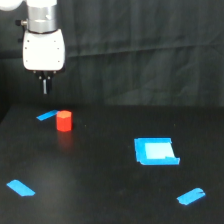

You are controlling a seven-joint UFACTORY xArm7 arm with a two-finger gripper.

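Observation:
At the upper left, my white arm reaches down from the top of the view, and my gripper hangs above the table's back left. It is small and dark against the black backdrop, so whether its fingers are open or shut does not show. A red block stands on the dark table, below the gripper and slightly to its right, clear of it. Right of the middle lies a white square bordered by blue tape.
Blue tape strips lie on the table at the back left, front left and front right. Bare black tabletop stretches between the block and the white square. A dark curtain closes off the back.

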